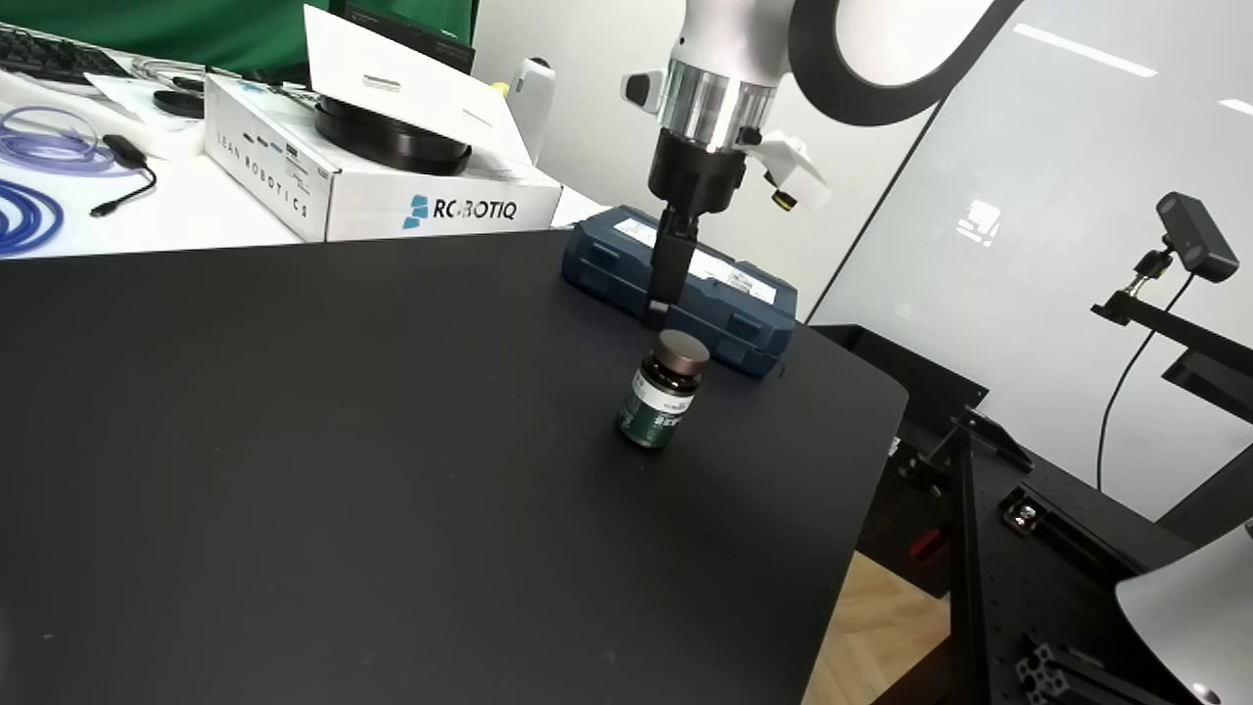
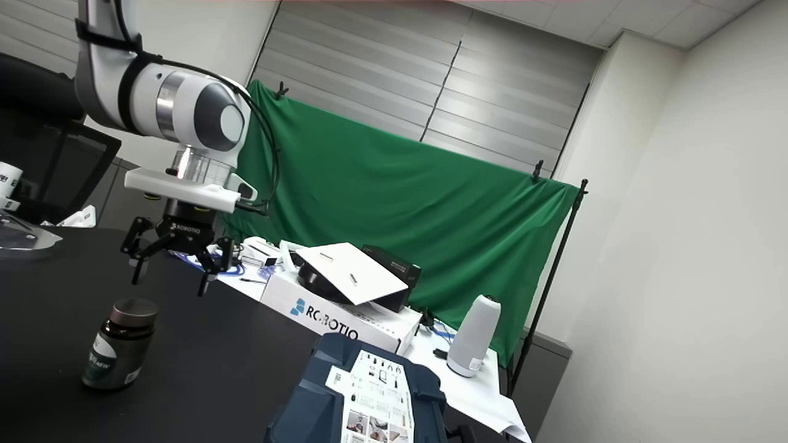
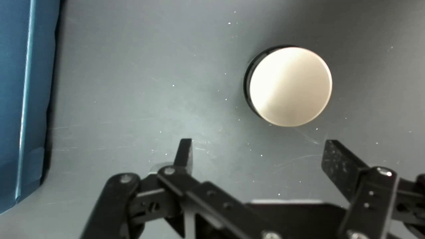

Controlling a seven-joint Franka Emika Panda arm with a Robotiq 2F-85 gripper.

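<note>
A dark bottle (image 1: pixel 661 400) with a brown cap and a green-and-white label stands upright on the black table. In exterior view 2 the same bottle (image 2: pixel 122 344) is at the lower left, below the gripper (image 2: pixel 172 283) in the picture. The gripper's two fingers are spread wide with nothing between them. From the wrist, the round bottle cap (image 3: pixel 291 87) lies beyond the fingertips, apart from them and nearer the right finger's side. Seen from exterior view 1, the gripper (image 1: pixel 658 315) hangs above the table, in front of the blue case and clear of the bottle.
A dark blue case (image 1: pixel 734 307) lies at the table's edge; its side (image 3: pixel 24 99) fills the wrist view's left border. A white Robotiq box (image 1: pixel 388 194) stands behind the table with a panel on top. The black table (image 1: pixel 352 493) is otherwise wide and clear.
</note>
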